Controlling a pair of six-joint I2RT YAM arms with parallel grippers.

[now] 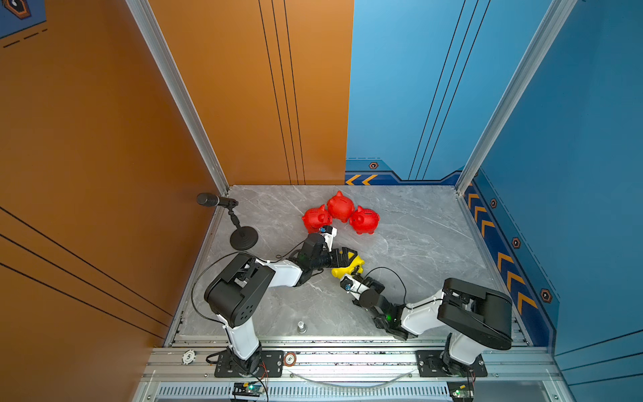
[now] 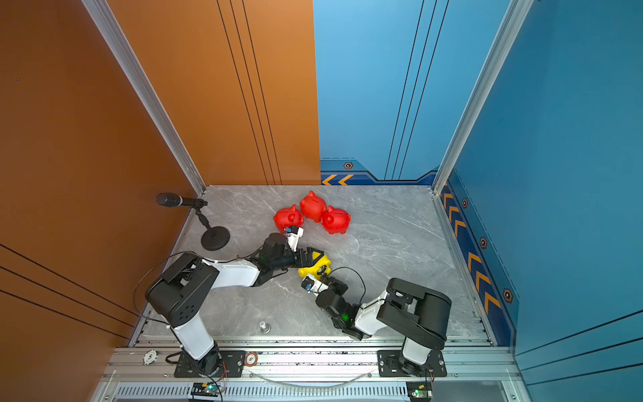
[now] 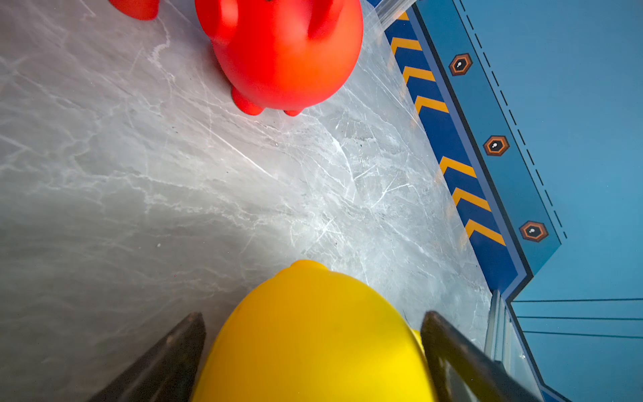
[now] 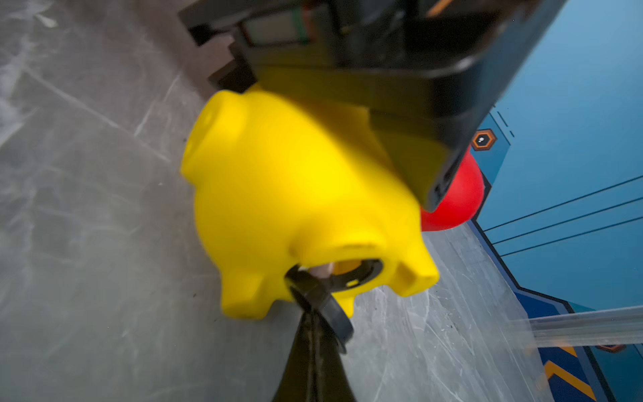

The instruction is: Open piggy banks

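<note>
The yellow piggy bank lies tipped with its round belly opening toward my right gripper. A black plug hangs tilted at that opening, right at the fingertips, with part of the hole uncovered. My right gripper is shut; whether it pinches the plug is unclear. My left gripper is open, its fingers either side of the yellow bank's rounded body. Three red piggy banks stand grouped behind, in both top views.
A microphone on a black stand stands at the left. A small metal cylinder stands near the front edge. The back right of the grey table is clear.
</note>
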